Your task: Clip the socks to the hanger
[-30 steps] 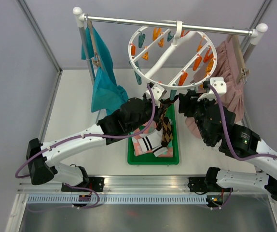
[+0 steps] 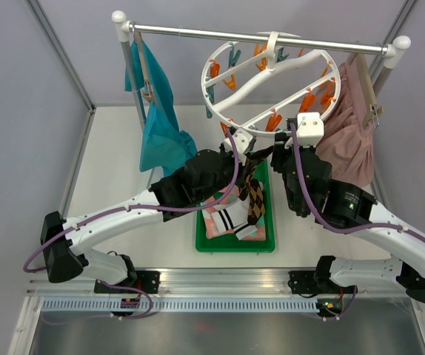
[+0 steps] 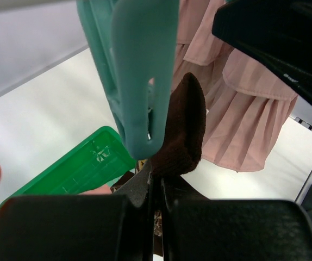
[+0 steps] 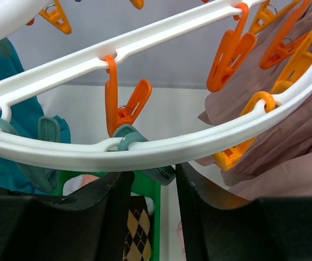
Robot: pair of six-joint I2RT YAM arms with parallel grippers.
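A brown argyle sock (image 3: 186, 128) is pinched by its top edge in my left gripper, which is shut on it; its patterned part (image 2: 255, 201) hangs below in the top view. The white round hanger (image 2: 301, 93) carries orange and teal clips. One teal clip (image 3: 139, 103) hangs right beside the sock's upper edge in the left wrist view. At the hanger's front rim, my right gripper is partly open, its fingertips on either side of a teal clip's lower end (image 4: 163, 175). Whether they touch the clip, I cannot tell.
Below stands a green bin (image 2: 235, 248) with other socks (image 2: 231, 217) in it. Teal cloth (image 2: 161, 122) hangs at left and pink cloth (image 2: 346, 140) at right from the metal rail (image 2: 198, 33). Both grippers are close together under the hanger's rim.
My right gripper has moved left, towards the left gripper, along the hanger's front rim. The hanger has turned and shifted slightly right. The left arm and sock stay nearly still.
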